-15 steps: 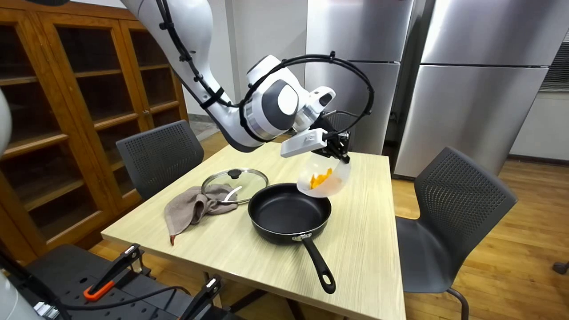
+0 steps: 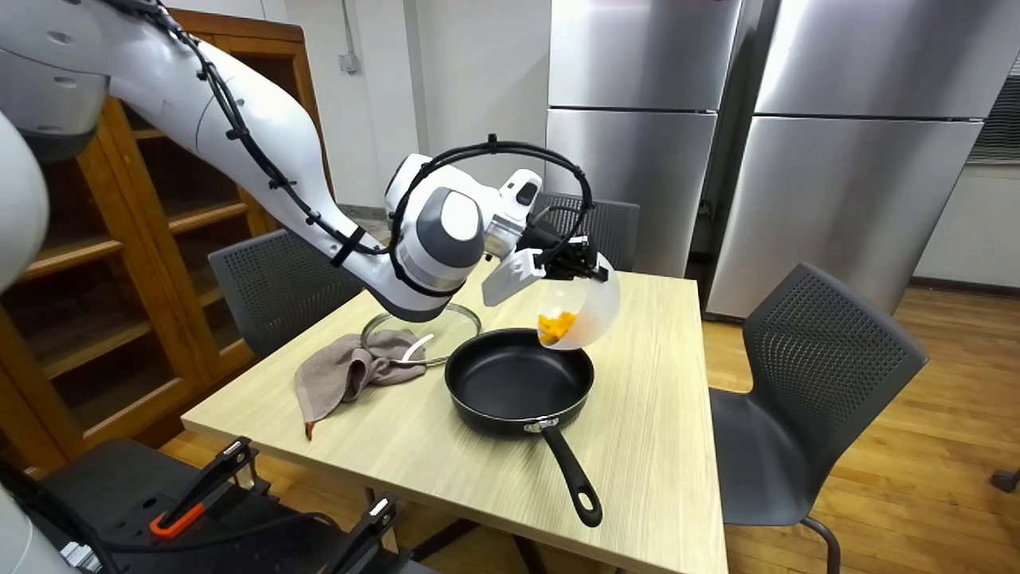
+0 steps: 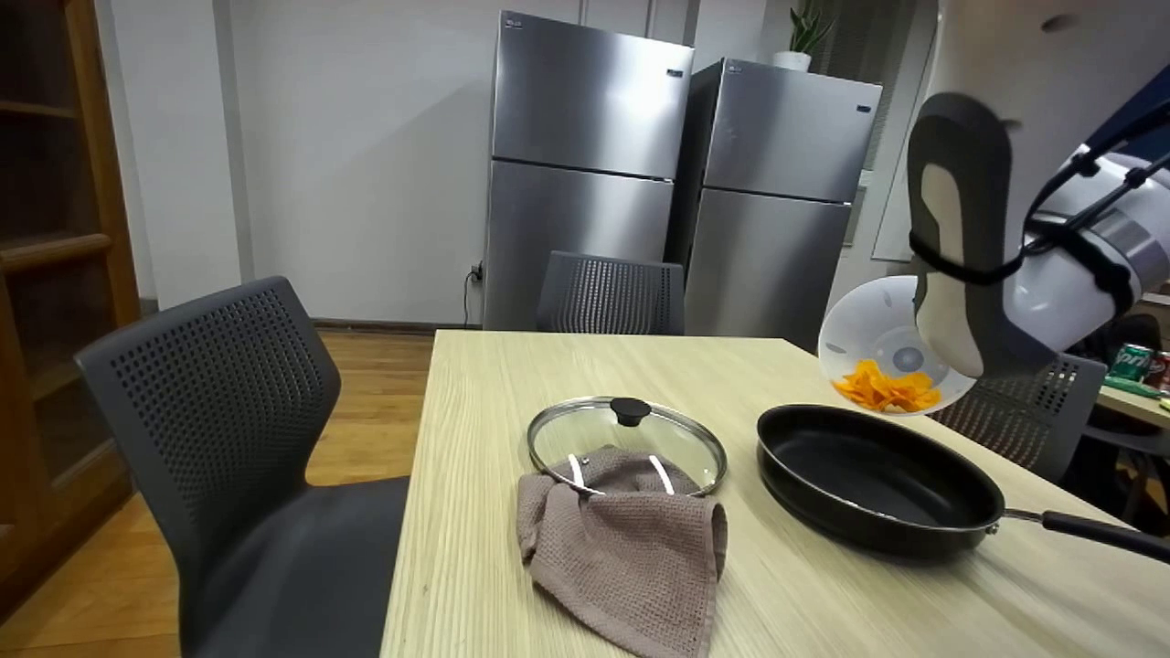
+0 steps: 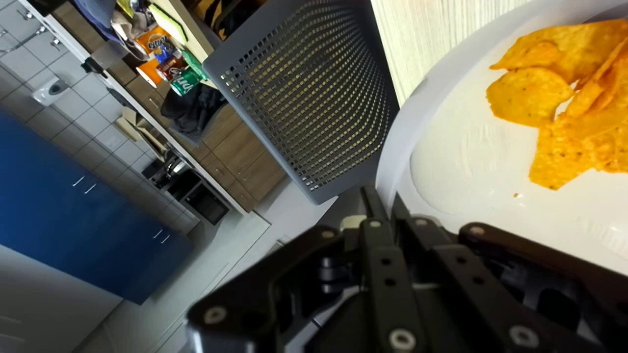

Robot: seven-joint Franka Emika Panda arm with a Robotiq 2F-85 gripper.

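My gripper is shut on the rim of a white translucent bowl (image 2: 600, 308). Orange chips (image 4: 538, 88) lie inside the bowl, gathered toward its lower side. In the second exterior view the bowl is tipped well over, its mouth facing that camera, with the chips (image 3: 886, 387) near the lower rim. Below it stands a black frying pan (image 2: 519, 378), empty, its handle toward the table's front. The bowl hangs over the pan's far right edge in the first exterior view. The arm hides the gripper's fingers in the second exterior view.
A glass lid (image 3: 627, 448) with a black knob rests partly on a crumpled brown towel (image 3: 631, 554), left of the pan. Chairs (image 2: 813, 383) stand around the wooden table (image 2: 660, 450). The tabletop right of the pan is clear.
The arm and gripper have moved left and the bowl has tilted further, its mouth turning toward the pan. Chips have shifted toward the lower rim. Pan, lid and towel stay put.
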